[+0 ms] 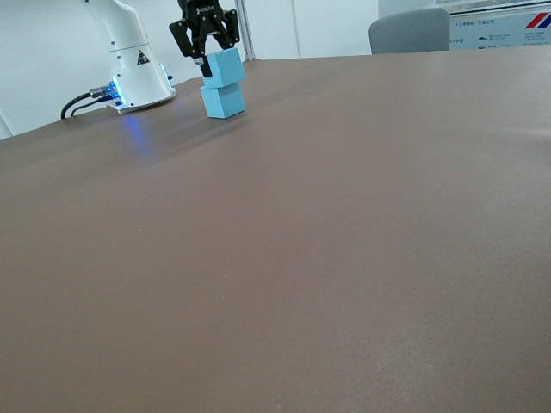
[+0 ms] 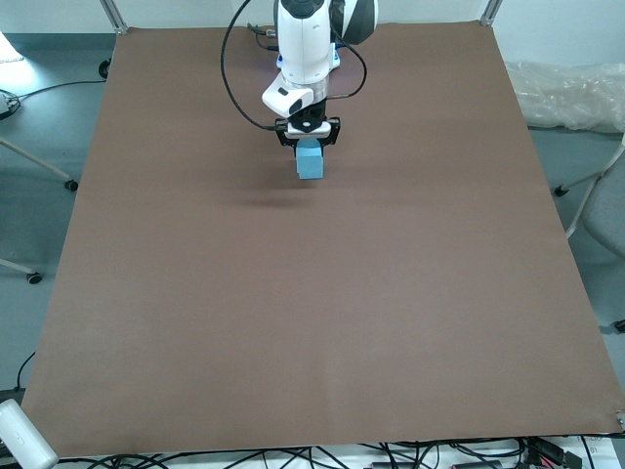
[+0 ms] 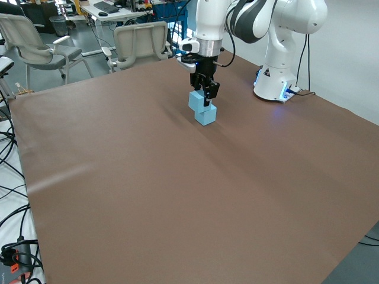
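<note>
Two light blue cubes stand stacked near the back of the brown table (image 2: pixel 322 293): an upper cube (image 1: pixel 222 68) on a lower cube (image 1: pixel 223 101), seen also at the right view's upper middle as upper cube (image 3: pixel 198 101) and lower cube (image 3: pixel 206 116). My black gripper (image 1: pixel 205 43) is right at the upper cube, its fingers around or just beside it; whether they grip it I cannot tell. In the left view the cubes (image 2: pixel 310 161) sit directly below the wrist, partly hiding each other.
The table is otherwise bare, with wide free room in front of the cubes. Cables (image 3: pixel 15 207) run along an edge outside the tabletop. Chairs (image 3: pixel 140 42) stand beyond the table, and the arm's white base (image 3: pixel 275 83) is at the back.
</note>
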